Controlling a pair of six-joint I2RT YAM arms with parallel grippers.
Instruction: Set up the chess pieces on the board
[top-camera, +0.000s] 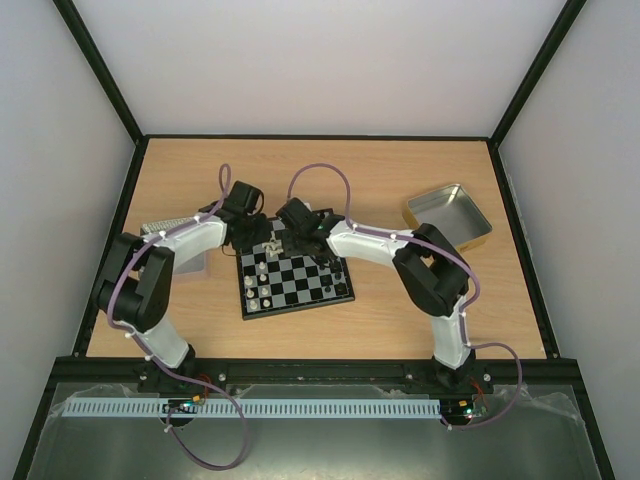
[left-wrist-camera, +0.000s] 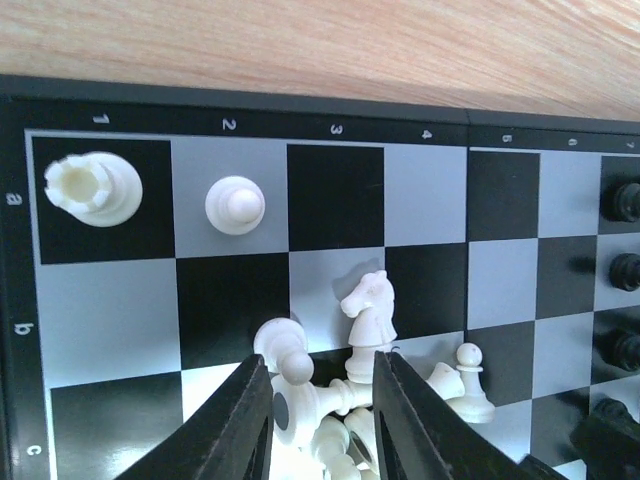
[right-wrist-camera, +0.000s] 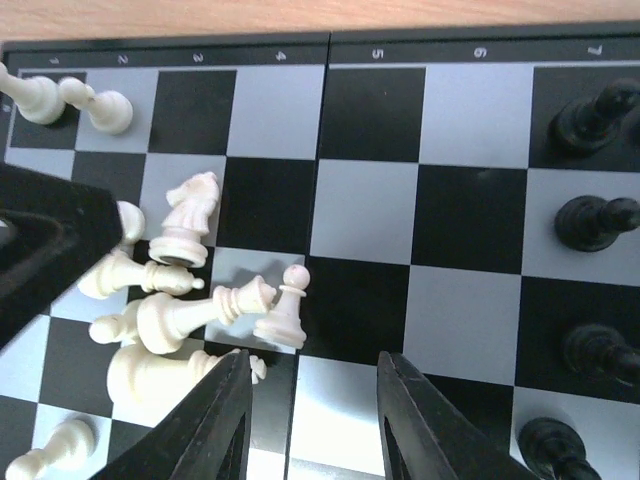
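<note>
A chessboard (top-camera: 295, 314) holds white pieces at left and black pieces at right. A white knight (left-wrist-camera: 371, 311), a white pawn (right-wrist-camera: 283, 319) and several toppled white pieces (right-wrist-camera: 170, 320) cluster off the middle. A white rook (left-wrist-camera: 92, 189) stands at the corner square and a pawn on the next square beside it. My left gripper is part open above the cluster, its fingertips by a white pawn; whether it touches anything is unclear. My right gripper is open over the board right of the cluster, nothing seen between its fingertips.
An empty metal tray (top-camera: 446, 212) sits at the right of the table. A container (top-camera: 190, 263) at the left is partly hidden by the left arm. The table (top-camera: 400, 320) is clear in front of the board's right side.
</note>
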